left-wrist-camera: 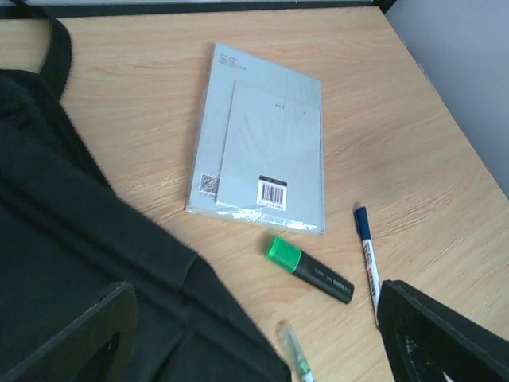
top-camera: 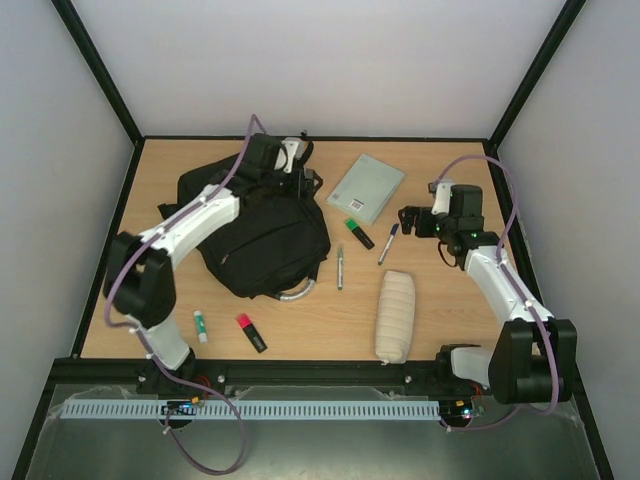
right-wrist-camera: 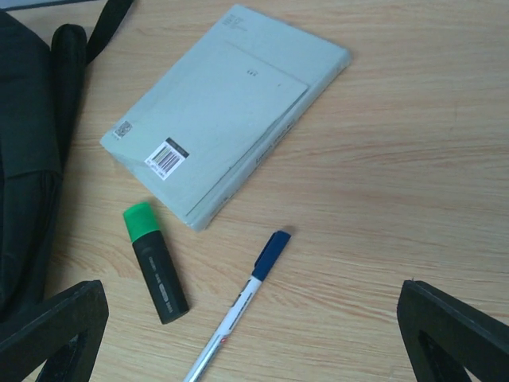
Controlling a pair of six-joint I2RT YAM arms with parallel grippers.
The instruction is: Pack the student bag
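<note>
A black backpack point(top-camera: 250, 250) lies on the left of the table, with my open left gripper point(top-camera: 305, 185) over its upper right part. My right gripper point(top-camera: 410, 222) stands open above the table's right side, empty. Between them lie a grey notebook pack point(top-camera: 365, 185) with barcode, a green-capped highlighter point(right-wrist-camera: 159, 270), a blue-capped pen point(right-wrist-camera: 238, 306) and a slim pen point(left-wrist-camera: 294, 350). Nearer the front lie a cream pencil case point(top-camera: 395, 315), a red-capped marker point(top-camera: 252, 334) and a glue stick point(top-camera: 199, 326).
The wooden table point(top-camera: 460, 310) is bounded by dark frame rails and grey walls. Bare surface shows at the right and the front middle.
</note>
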